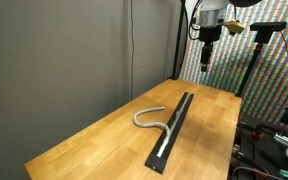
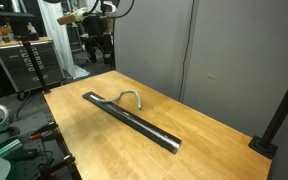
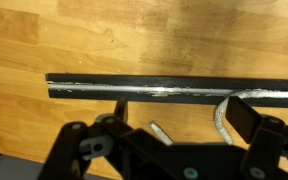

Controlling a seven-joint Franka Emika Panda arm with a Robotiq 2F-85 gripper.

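A long black strip with a pale line along its middle (image 1: 187,104) lies flat on the wooden table; in the wrist view the strip (image 3: 94,81) runs straight across. A curved whitish-grey rope or hose (image 1: 137,117) rests with one end over the strip and the rest bowed out onto the bare wood. That bend of the rope (image 2: 137,94) also shows in exterior view 2. High above the table's end hangs my gripper (image 1: 206,65), touching nothing. Its two fingers (image 3: 121,109) stand wide apart in the wrist view, the gap empty. The gripper's body hides part of the rope there.
The wooden table (image 2: 209,145) is otherwise clear, with free room on both sides of the strip. A grey wall panel (image 1: 59,75) borders one long side. A black post (image 2: 274,105) rises at a table corner.
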